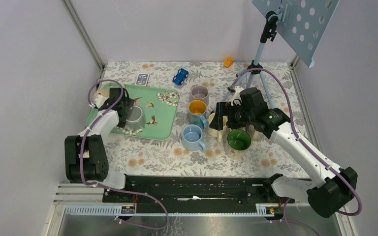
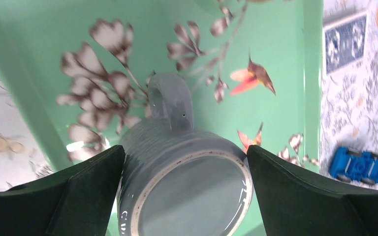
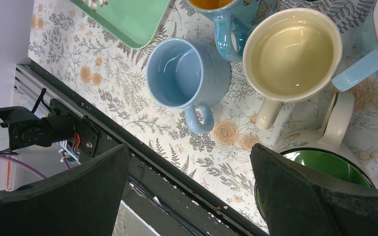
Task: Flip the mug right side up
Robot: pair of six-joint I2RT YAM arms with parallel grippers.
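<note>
A grey mug (image 1: pixel 135 117) is over the left part of the green tray (image 1: pixel 160 123). In the left wrist view its pale oval base (image 2: pixel 189 194) faces the camera and its handle points up in the frame. My left gripper is open, with a finger either side of the mug, close against it. My right gripper hangs open above the cream mug (image 3: pixel 293 59) and green-lined mug (image 3: pixel 320 169), with nothing between its fingers.
Blue (image 1: pixel 192 135), orange-lined (image 1: pixel 197 108) and lilac (image 1: pixel 199 93) mugs stand right of the tray. A toy car (image 1: pixel 180 76) and card (image 1: pixel 142 79) lie behind it. The front-middle tabletop is clear.
</note>
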